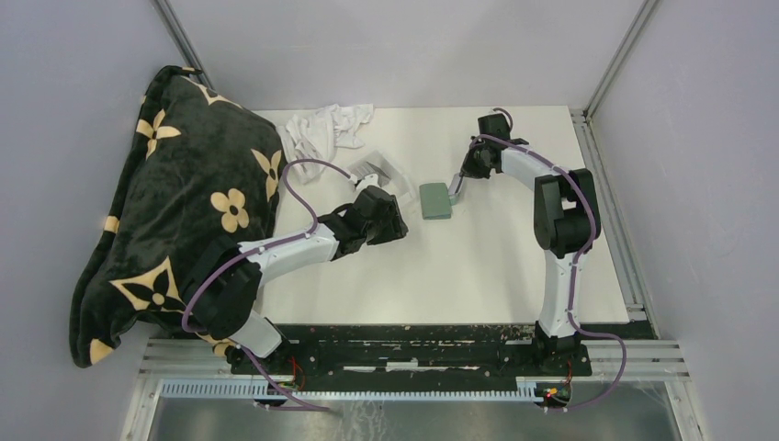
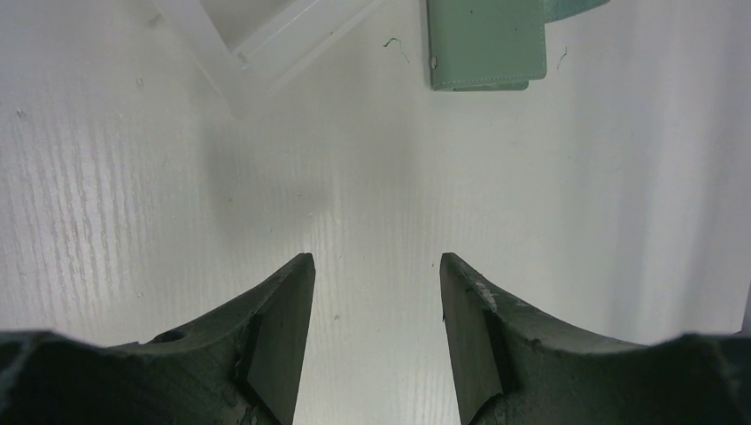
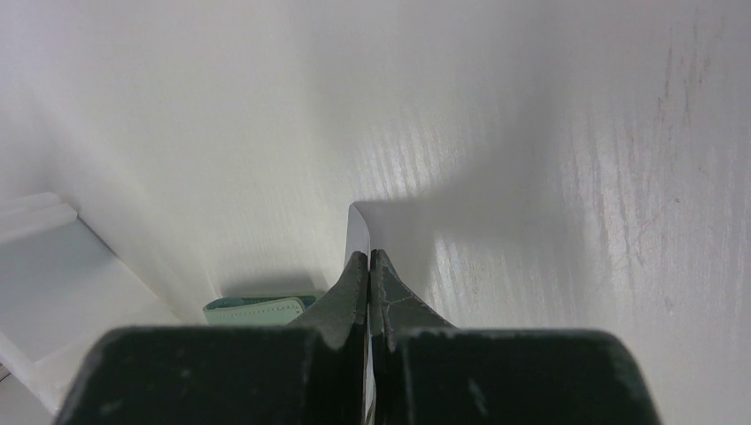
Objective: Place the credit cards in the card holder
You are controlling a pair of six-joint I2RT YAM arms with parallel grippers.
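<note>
The green card holder (image 1: 435, 201) (image 2: 485, 44) (image 3: 252, 312) lies on the table, with something upright at its right side. A pale thin card (image 1: 457, 185) (image 3: 356, 228) stands there in the fingers of my right gripper (image 1: 468, 169), which is shut on it. My left gripper (image 1: 389, 230) is open and empty, below and left of the holder, over bare table. A white tray (image 1: 395, 171) (image 2: 212, 49) lies left of the holder, partly hidden in the top view by the left arm.
A crumpled white cloth (image 1: 326, 129) lies at the back left. A dark patterned blanket (image 1: 184, 202) fills the left side. The table's front middle (image 1: 432, 276) and right part are clear.
</note>
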